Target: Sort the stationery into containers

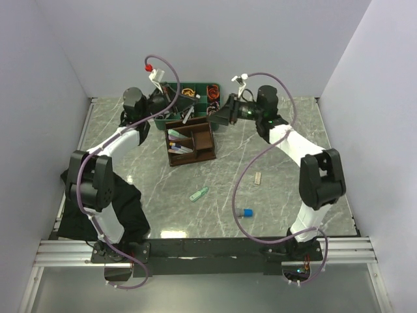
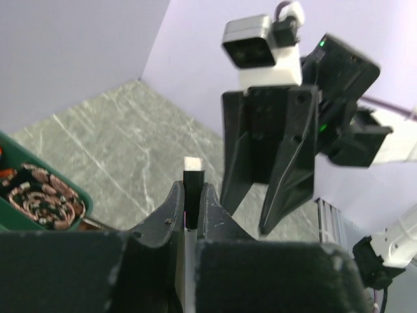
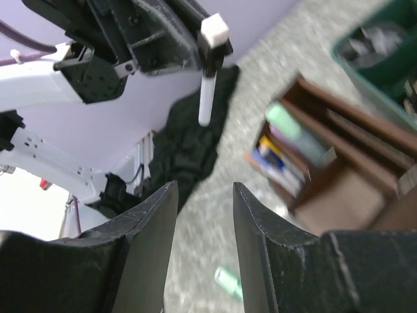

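My left gripper is shut on a white-and-black pen (image 3: 207, 98), held upright above the brown wooden organizer (image 1: 205, 140). My right gripper is open and empty, facing it from the organizer's right. The organizer holds several markers (image 3: 290, 130). A green item (image 1: 199, 193) lies on the table in front, a pale block (image 1: 257, 178) to the right, and a blue-capped item (image 1: 246, 212) near the front edge.
A green compartment tray (image 2: 45, 163) with coiled cords stands at the back. A black cloth (image 1: 124, 208) covers the front left. The right side of the marble table is mostly clear.
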